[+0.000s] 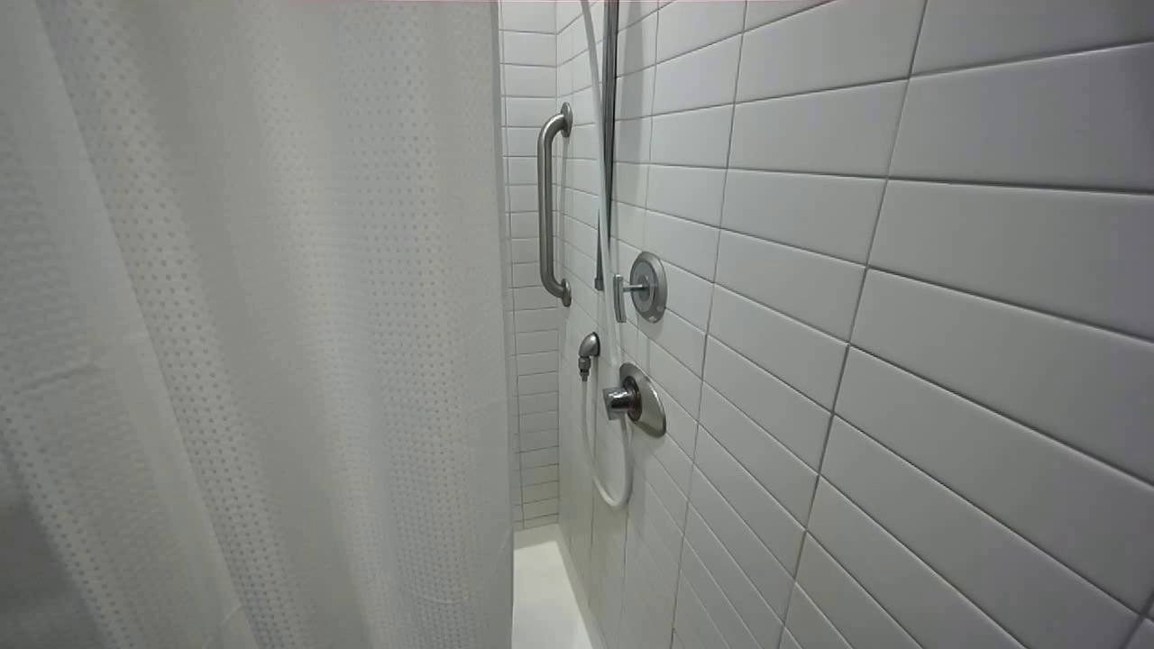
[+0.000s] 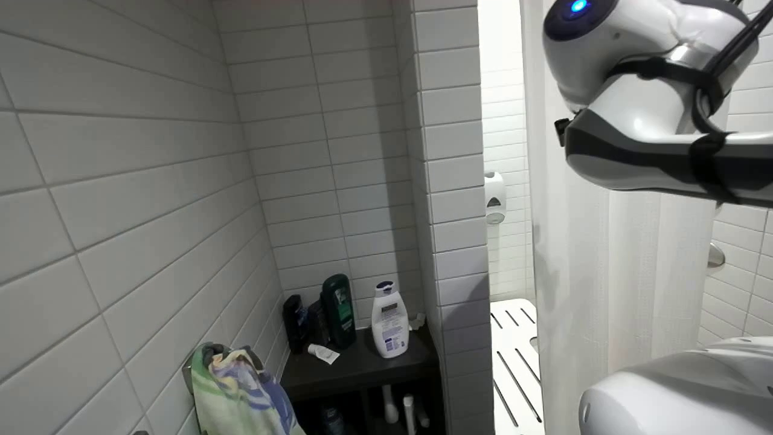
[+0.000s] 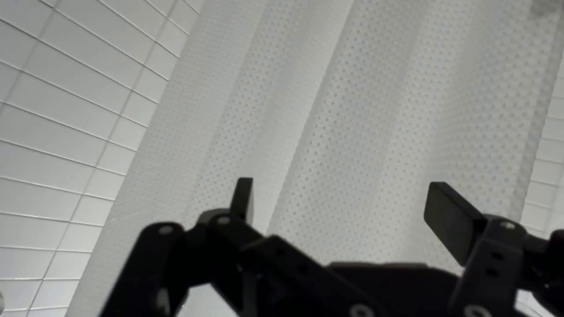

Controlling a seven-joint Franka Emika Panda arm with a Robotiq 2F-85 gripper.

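Observation:
A white dotted shower curtain (image 3: 359, 121) fills the middle of the wrist view, hanging in long folds. My gripper stands open in front of it, its dark fingers wide apart with no fabric pinched between them. How far the fingertips are from the cloth is hard to judge. In exterior view 1 the curtain (image 1: 325, 303) covers the left side, and no part of the gripper appears there. Exterior view 2 has my arm (image 2: 638, 94) at upper right, in front of the curtain (image 2: 616, 290); the fingers are hidden there.
A tiled wall with a grab bar (image 1: 548, 205), shower valve (image 1: 649, 287) and white hose (image 1: 617, 498) lies beyond the curtain. A dark shelf (image 2: 348, 377) holds several bottles, including a white bottle (image 2: 389, 322). A colourful towel (image 2: 243, 395) hangs nearby. A slatted white bench (image 2: 511, 362) shows behind the pillar.

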